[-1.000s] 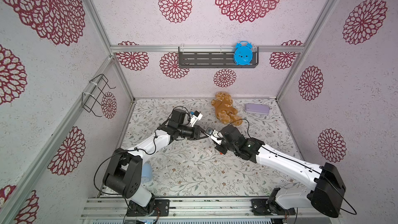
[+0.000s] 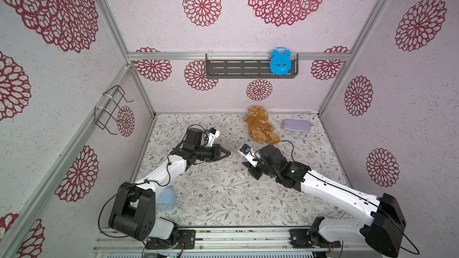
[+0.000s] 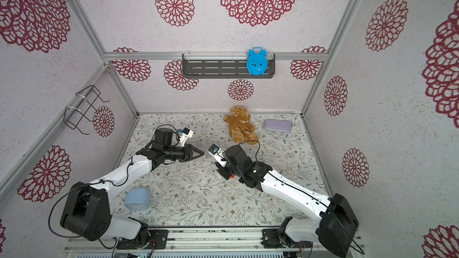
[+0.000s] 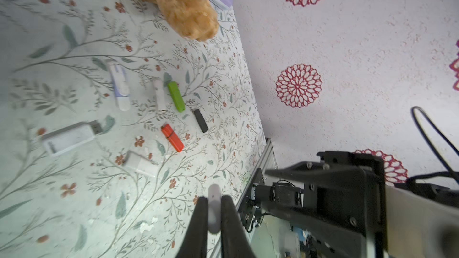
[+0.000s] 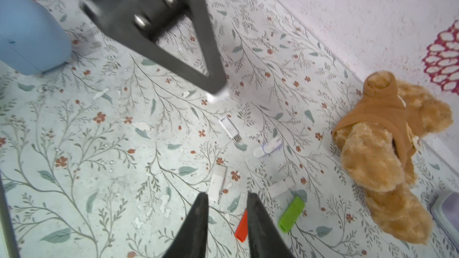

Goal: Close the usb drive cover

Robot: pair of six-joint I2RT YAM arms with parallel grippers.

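At the bottom of the left wrist view, my left gripper is shut on a small white usb piece (image 4: 214, 217). Whether that piece is a whole drive or a cover cannot be told. The same gripper's tip, with a blurred white end (image 5: 219, 96) under it, hangs at the top of the right wrist view. My right gripper is open, and nothing shows between its fingers. On the table a white usb drive (image 4: 69, 138) lies with its metal plug bare. Near it are a white-and-purple drive (image 4: 119, 86) and a plain white drive (image 4: 141, 163).
Red (image 4: 172, 137), green (image 4: 176, 96), black (image 4: 200, 120) and narrow white (image 4: 160, 93) sticks lie close together. A teddy bear (image 2: 259, 125) and purple case (image 2: 296, 124) are at the back; a blue cup (image 3: 137, 198) is front left. The front middle is clear.
The grippers, earlier meeting tip to tip, now stand apart. My left arm has drawn back leftward, while the right arm has shifted slightly to the right.
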